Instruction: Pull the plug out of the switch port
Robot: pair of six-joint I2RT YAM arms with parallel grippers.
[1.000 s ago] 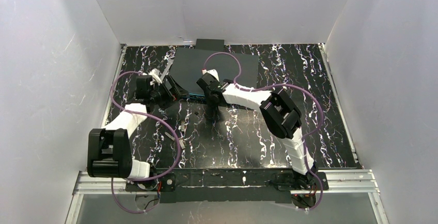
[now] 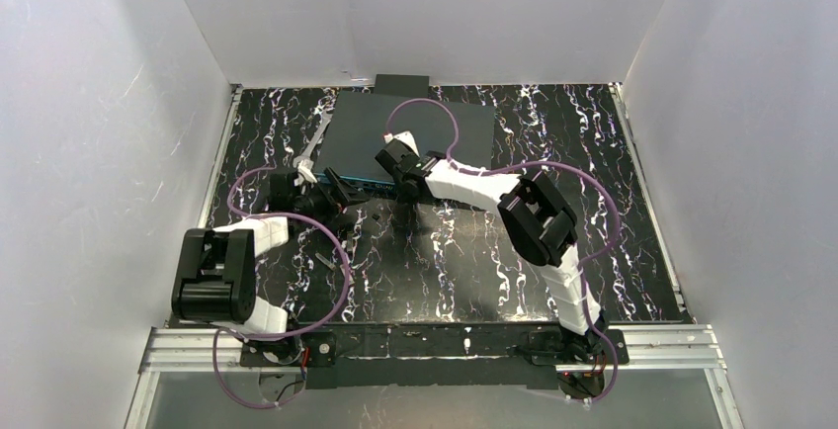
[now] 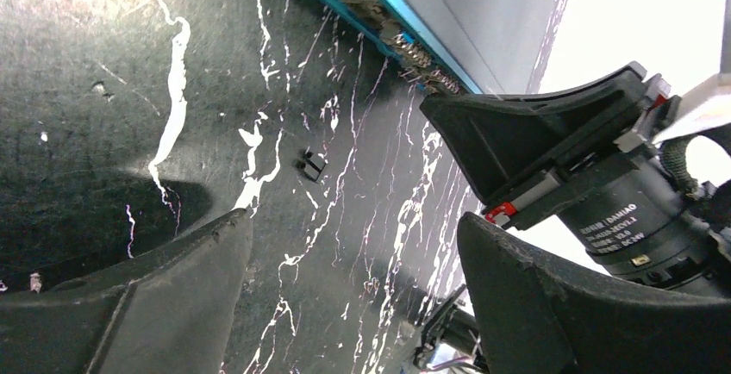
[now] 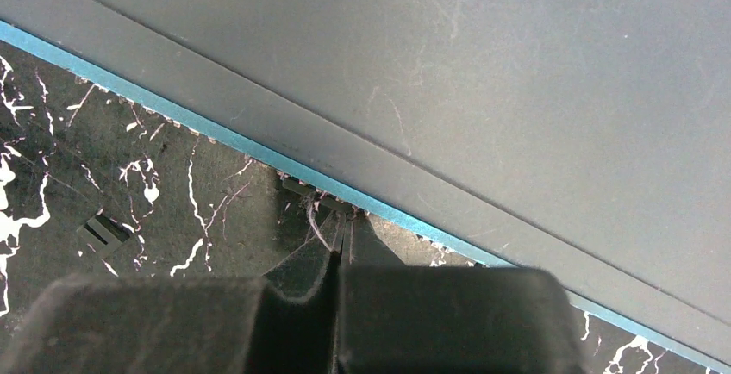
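Observation:
The dark grey switch (image 2: pixel 346 137) lies flat at the back of the table, its blue-edged port front facing the arms. In the left wrist view, ports (image 3: pixel 414 53) line its front edge. My right gripper is shut at that edge, with nothing clear between its fingers. Thin purplish strands (image 4: pixel 314 219) show beside its tips; whether they belong to a plug I cannot tell. No plug can be made out for certain. My left gripper stands open, its fingers apart over bare table in front of the switch's left part.
A small black piece (image 3: pixel 310 165) lies on the marbled table in front of the switch. Short light strips (image 2: pixel 326 261) lie near the left arm. Purple cables (image 2: pixel 588 174) run along both arms. The table's front middle is clear.
The left arm has moved toward the table's front, its gripper coming down along the switch's left side. The right arm stays almost still at the port edge.

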